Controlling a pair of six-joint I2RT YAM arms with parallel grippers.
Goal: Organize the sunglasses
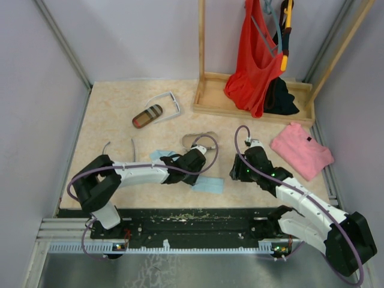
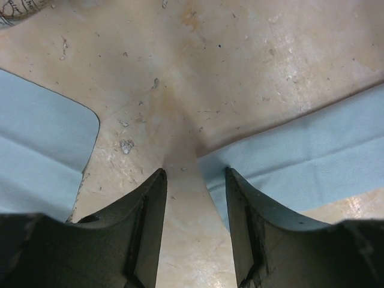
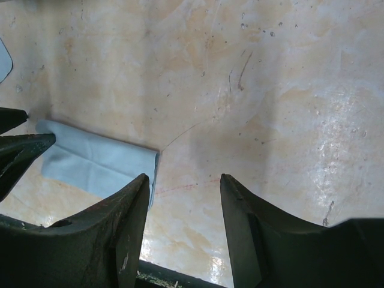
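My left gripper is open low over the corner of a folded light-blue cloth (image 1: 207,185), one fingertip at the cloth's edge. A second blue cloth (image 2: 36,144) lies to its left. A plaid glasses case (image 1: 147,117) lies at the upper left, and a beige case (image 1: 191,140) sits just above my left gripper, partly hidden by it. No sunglasses can be made out clearly. My right gripper is open above bare table, to the right of the first cloth.
A wooden rack (image 1: 210,96) with red and black garments stands at the back right. A pink cloth (image 1: 300,150) lies at the right, a white frame (image 1: 177,108) near the plaid case. Thin strips lie at the left.
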